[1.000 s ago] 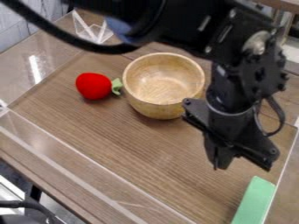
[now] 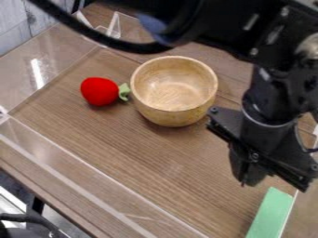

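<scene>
My black gripper (image 2: 252, 172) hangs low over the right side of the wooden table, just above and left of a pale green rectangular object (image 2: 271, 216); it looks shut, with nothing visible between its small fingertips. A wooden bowl (image 2: 173, 96) sits at the upper middle, behind and left of the gripper. A red tomato-like object (image 2: 99, 91) with a green part lies just left of the bowl.
The table (image 2: 137, 177) is clear across its middle and front. A railing and cables run along the lower left edge. The arm covers much of the upper right.
The gripper has shifted slightly right, towards the side where the green object lies. The bowl, red object and green object stay in place.
</scene>
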